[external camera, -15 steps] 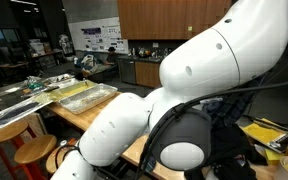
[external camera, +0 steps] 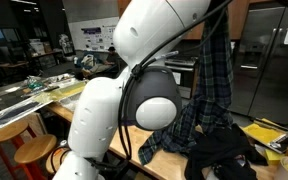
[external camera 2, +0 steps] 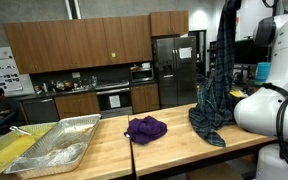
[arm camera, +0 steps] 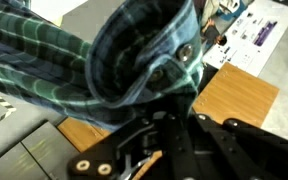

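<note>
A dark green and blue plaid shirt (arm camera: 44, 65) fills much of the wrist view, its collar-like folded edge with snaps caught at my gripper, which is shut on it. In exterior view 2 the plaid cloth (external camera 2: 225, 50) hangs in a long narrow strip from the top right, its lower part (external camera 2: 212, 112) spreading near the table. Exterior view 1 shows the hanging plaid (external camera: 215, 70) right of my arm, with its lower end over the table. My gripper is above the frame in exterior view 1.
A purple cloth (external camera 2: 147, 129) lies bunched on the wooden table (external camera 2: 109, 150). Left of it is a foil tray (external camera 2: 59, 145). A black cloth (external camera: 222, 152) and yellow items (external camera: 264, 132) lie near the arm's right side. Stools (external camera: 32, 150) stand at the left.
My arm has swung upward over the last second. The plaid cloth has risen with it and now hangs longer and higher, with less of it bunched on the table.
</note>
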